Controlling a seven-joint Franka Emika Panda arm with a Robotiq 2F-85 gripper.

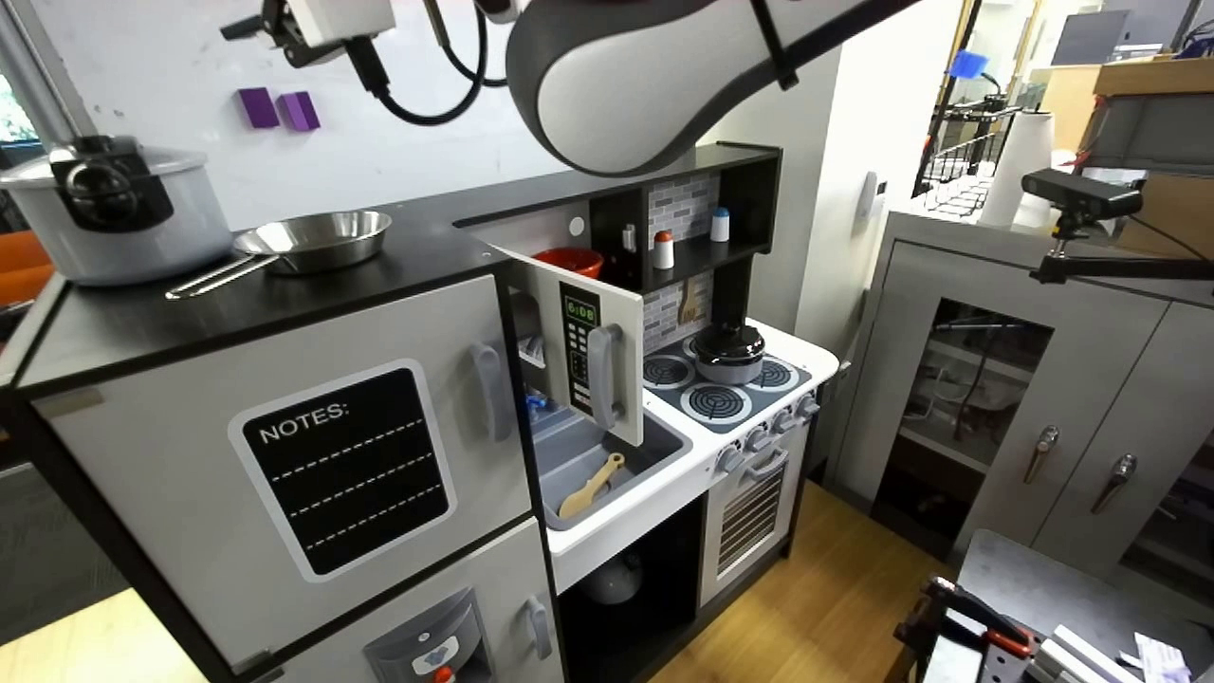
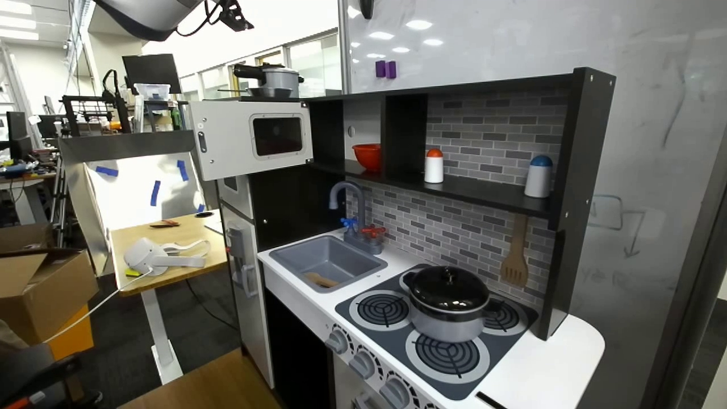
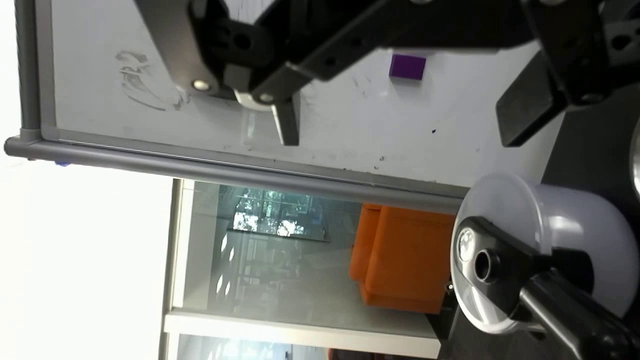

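Observation:
My gripper is open, its two fingers [image 3: 287, 123] far apart with nothing between them. In the wrist view, a grey pressure cooker [image 3: 576, 222] with a black handle lies to the lower right, clear of the fingers. A silver frying pan [image 1: 319, 241] rests beside the cooker on the black countertop [image 1: 427, 245]. From above the counter, the arm [image 1: 637, 85] reaches in at the top edge of the first exterior view. The microwave door [image 1: 586, 347] hangs open over the sink [image 1: 620, 484].
A black-lidded pot [image 2: 448, 300] stands on the stove. An orange bowl [image 2: 368, 157] and two shakers, one orange-topped [image 2: 434, 166] and one blue-topped [image 2: 538, 177], sit on the shelf. A wooden utensil [image 1: 592, 488] lies in the sink. Purple blocks [image 1: 258, 107] are on the whiteboard.

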